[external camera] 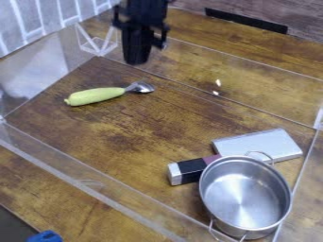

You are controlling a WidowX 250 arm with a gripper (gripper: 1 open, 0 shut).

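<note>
My black gripper (136, 53) is raised at the top of the view, above the back edge of the work area; it is blurred, so its fingers are hard to make out. A pale green zucchini-like object (96, 95) lies at the left of the wooden floor, with a shiny spoon-like metal item (139, 88) at its right end. Nothing clearly hangs from the gripper.
A steel pot (245, 197) stands at the lower right, beside a black block (187, 173) and a silver slab (259, 144). Clear plastic walls edge the wooden surface (132, 142). The middle is free.
</note>
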